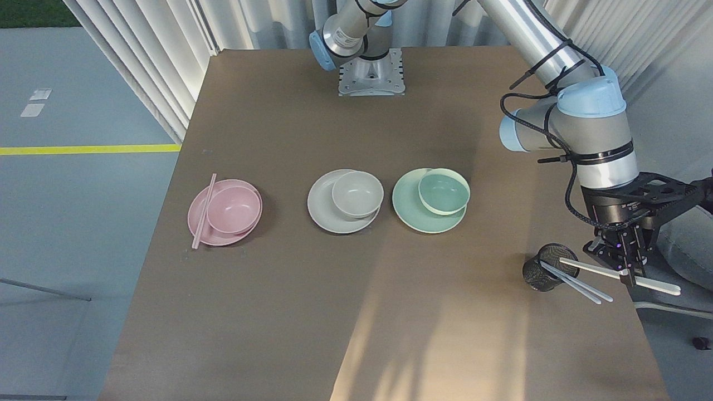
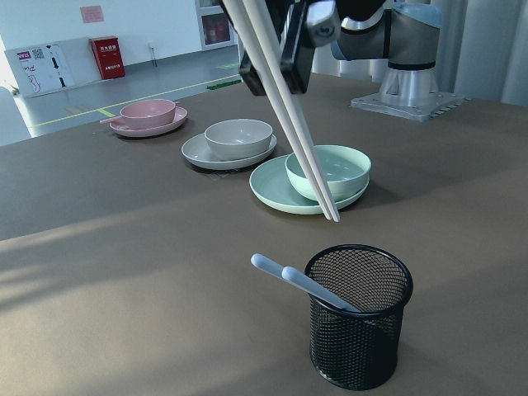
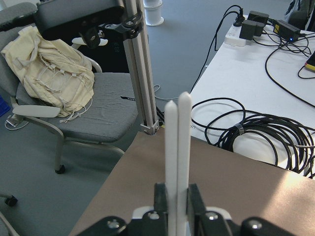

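My gripper [image 1: 628, 267] is shut on a pair of white chopsticks [image 2: 293, 115], held above and near a black mesh pen holder [image 2: 358, 346] at the table's right edge. In the wrist view the white chopsticks [image 3: 183, 147] stand out between the fingers. Light blue chopsticks [image 1: 581, 287] rest in the holder, sticking out over its rim. Left to right on the table are a pink bowl [image 1: 234, 208] on a pink plate with pink chopsticks [image 1: 204, 214] across it, a white bowl [image 1: 357, 194] on a white plate, and a mint bowl [image 1: 444, 192] on a mint plate.
The brown table [image 1: 287, 314] is clear in front of the dishes. My own arm [image 1: 341, 40] stands at the back. The wrist view shows a chair [image 3: 98, 103] and a white desk [image 3: 261, 73] with coiled cables beyond the table edge.
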